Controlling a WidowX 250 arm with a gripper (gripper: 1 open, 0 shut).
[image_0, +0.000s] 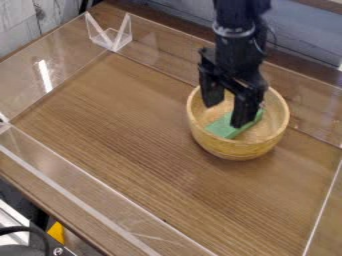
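Note:
My dark gripper (234, 85) reaches down from the top, over the left and back part of a yellow bowl (241, 150), its two fingers spread open. A green block (235, 130) lies inside the bowl, just below the fingers, partly behind the right one.
A clear plastic V-shaped piece (111, 30) stands at the back left on the wooden table (120, 150). A tray wall runs along the back and left edges. The left and front of the table are clear.

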